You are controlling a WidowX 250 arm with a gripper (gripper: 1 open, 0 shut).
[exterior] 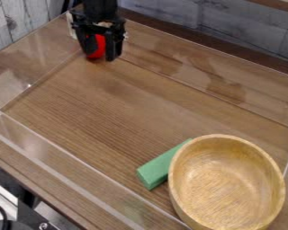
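My dark gripper (pixel 98 40) is at the back left of the wooden table, over a small red object (pixel 96 49) that it largely hides. Whether the fingers are shut on it is too small and dark to tell. A green bar (pixel 161 166) lies tilted at the front right, beside a large wooden bowl (pixel 225 184).
The centre and back right of the table (pixel 158 99) are clear. A pale edge runs along the left, and a raised ledge runs along the back right.
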